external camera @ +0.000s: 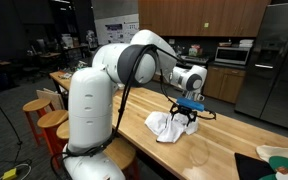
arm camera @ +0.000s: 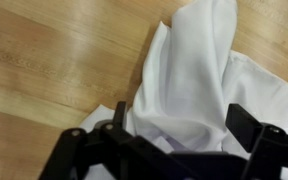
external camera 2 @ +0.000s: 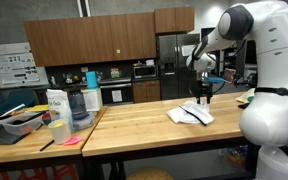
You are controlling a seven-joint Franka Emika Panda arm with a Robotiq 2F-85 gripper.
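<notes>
A white cloth (external camera: 167, 126) lies crumpled on the wooden table, with a raised fold towards its far side. In the wrist view the cloth (arm camera: 179, 95) spreads from the middle to the right edge, and bare wood shows at left. My gripper stands open over it, one dark finger at each side and the cloth's fold running between them. Whether the fingertips touch the cloth cannot be told. From the second exterior view the cloth (external camera 2: 184, 112) sits near the right part of the table, below the gripper (external camera 2: 206, 88).
Bare tabletop (external camera: 224, 140) stretches to the right of the cloth. A dark flat item (external camera: 252, 167) and a green-and-white item (external camera: 282, 156) lie at the right end. Stools (external camera: 52, 118) line the left side. Containers (external camera 2: 59, 130) stand on the far left in the second exterior view.
</notes>
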